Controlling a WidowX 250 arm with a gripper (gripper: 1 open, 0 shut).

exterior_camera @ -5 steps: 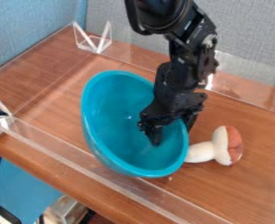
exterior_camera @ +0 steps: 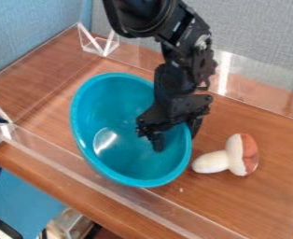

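A turquoise bowl (exterior_camera: 105, 131) sits on the wooden table, tilted a little, in the middle of the view. My black gripper (exterior_camera: 161, 129) reaches down from the top over the bowl's right side, its fingers at or just inside the rim. It looks closed around the rim, though the fingertips are dark and partly hidden. Just right of the bowl lies a toy mushroom (exterior_camera: 230, 157) on its side, with a pale stem and a reddish cap.
Clear panels (exterior_camera: 255, 93) stand along the table's back and front edges. The table's back left and far right are bare. Metal and dark objects sit below at the bottom left.
My gripper and the bowl have shifted slightly left. The bowl's near edge has come down and it looks less tilted. The mushroom lies about where it was.
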